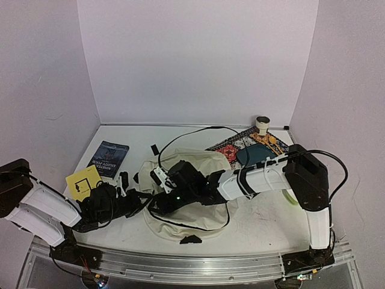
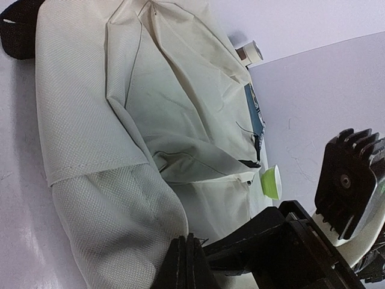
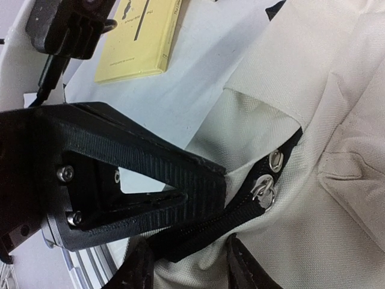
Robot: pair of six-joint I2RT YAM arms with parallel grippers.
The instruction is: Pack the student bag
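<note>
The cream bag (image 1: 198,223) lies mid-table with creased, slack fabric. At its left edge my left gripper (image 1: 147,197) is shut on the bag's rim; the left wrist view shows its fingertips (image 2: 184,250) together at the fabric edge. My right gripper stands open over the bag, close beside the left one, its fingers apart with cloth and the end of a black zip band (image 3: 240,201) in front of them. A yellow book (image 1: 83,182) and a dark book (image 1: 108,158) lie to the left. The bag's inside is mostly hidden.
At the back right, a patterned cloth (image 1: 230,149) lies under a dark teal item (image 1: 257,154), with a cup (image 1: 262,124) behind. A green bowl (image 2: 271,182) sits at the right. Front right table is clear.
</note>
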